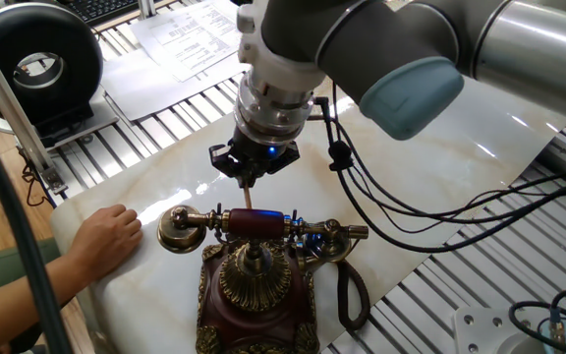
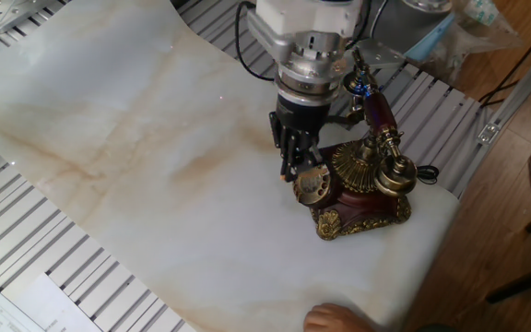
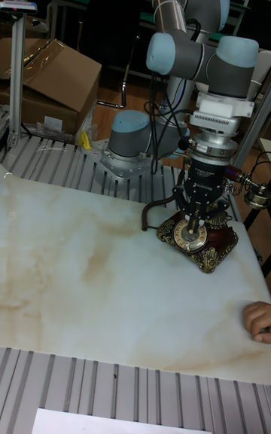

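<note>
An ornate dark-red and gold rotary telephone (image 1: 254, 280) stands on the marbled sheet, its handset (image 1: 255, 223) resting across the top cradle. In the second exterior view its round dial (image 2: 312, 187) faces the open side of the sheet. My gripper (image 1: 248, 183) is down at that dial side, its fingers closed on a thin tan stick (image 1: 248, 199) that points downward. The gripper (image 2: 289, 171) hangs right beside the dial's edge. From the third exterior view, the gripper (image 3: 194, 224) overlaps the dial (image 3: 190, 239); whether the stick's tip touches it I cannot tell.
A person's hand (image 1: 111, 239) rests on the sheet near the telephone. The coiled cord (image 1: 354, 300) lies at the telephone's other side. Black cables (image 1: 401, 221) hang off the arm. Much of the marbled sheet (image 3: 80, 289) is bare.
</note>
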